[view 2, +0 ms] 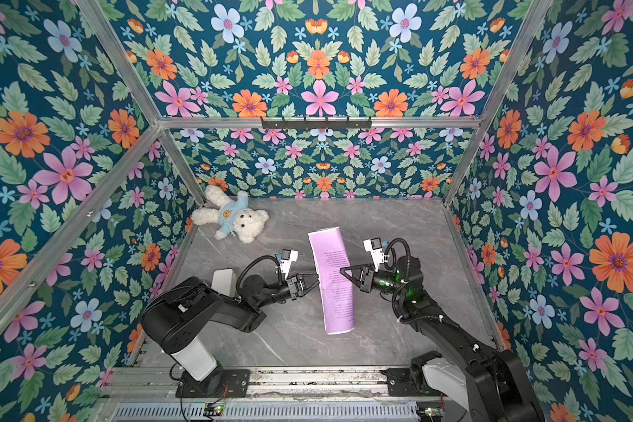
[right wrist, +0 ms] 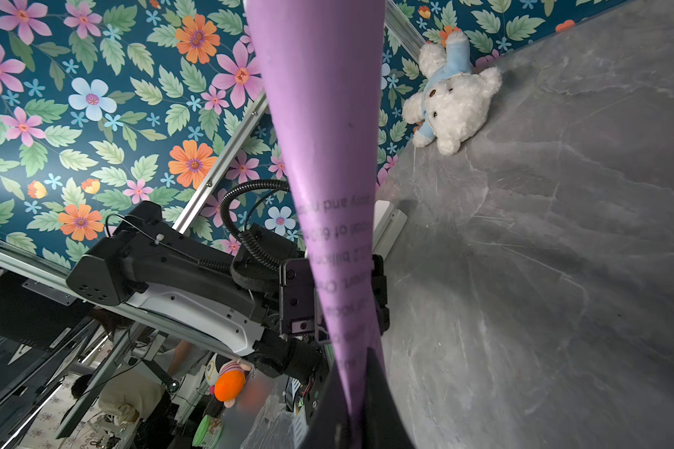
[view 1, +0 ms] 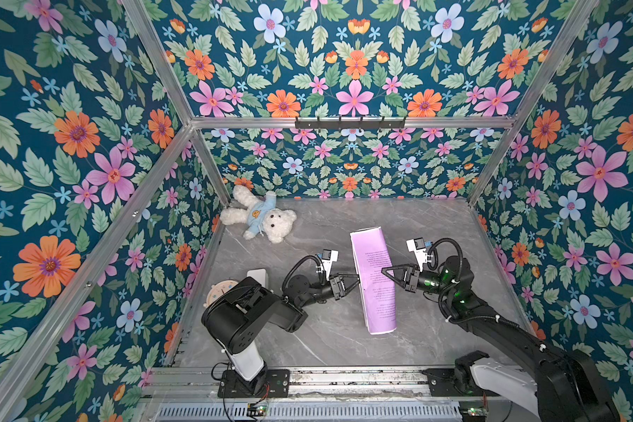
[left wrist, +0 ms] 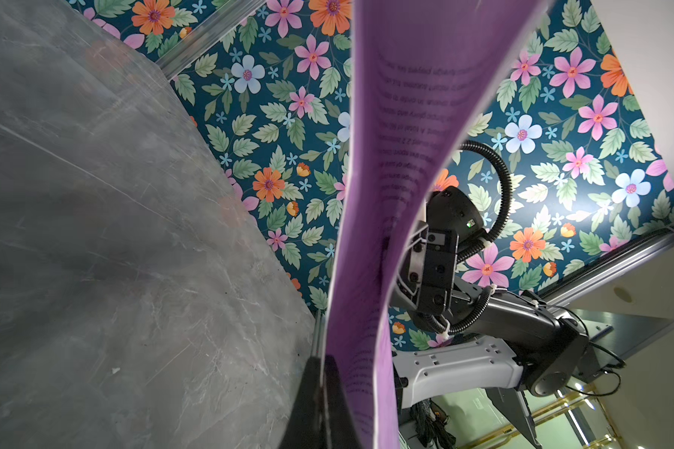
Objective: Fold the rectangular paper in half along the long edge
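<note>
The purple printed paper (view 1: 372,281) is bent over lengthwise into a long narrow strip, running front to back, held up above the table between my grippers. In the left wrist view it rises as an open, curved fold (left wrist: 374,187). My left gripper (view 1: 356,280) is shut at the paper's left edge; whether the edge is between its fingers is unclear. My right gripper (view 1: 385,270) is shut with its tips against the right part of the paper (right wrist: 322,149), which hides much of them in the right wrist view.
A white teddy bear (view 1: 277,223) lies at the back left of the grey table. A white block (view 2: 223,280) sits behind the left arm. The table is clear at the back right.
</note>
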